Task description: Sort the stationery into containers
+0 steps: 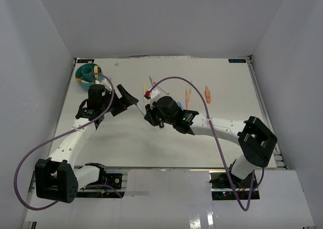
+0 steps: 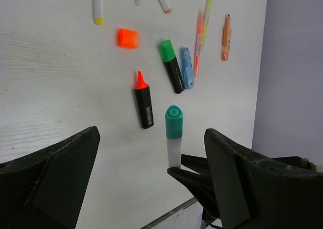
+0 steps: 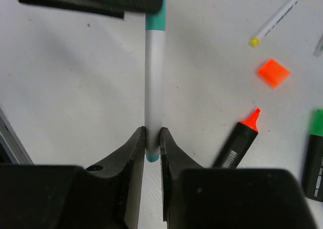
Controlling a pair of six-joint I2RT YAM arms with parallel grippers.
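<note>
A white pen with teal cap (image 3: 154,72) hangs in my right gripper, shut on its lower end. My open left gripper is beside it; the pen's teal top (image 2: 173,123) shows between its fingers, and whether they touch it cannot be told. Black highlighters with orange tip (image 2: 144,103) and green cap (image 2: 171,67), a loose orange cap (image 2: 128,38), a blue pen (image 2: 186,67) and several thin pens lie on the table. Teal containers (image 1: 81,80) stand at the back left, partly filled.
An orange item (image 1: 207,94) lies to the right of the thin pens. The table's (image 1: 151,148) front and right areas are largely clear. Walls border the workspace at the back and both sides.
</note>
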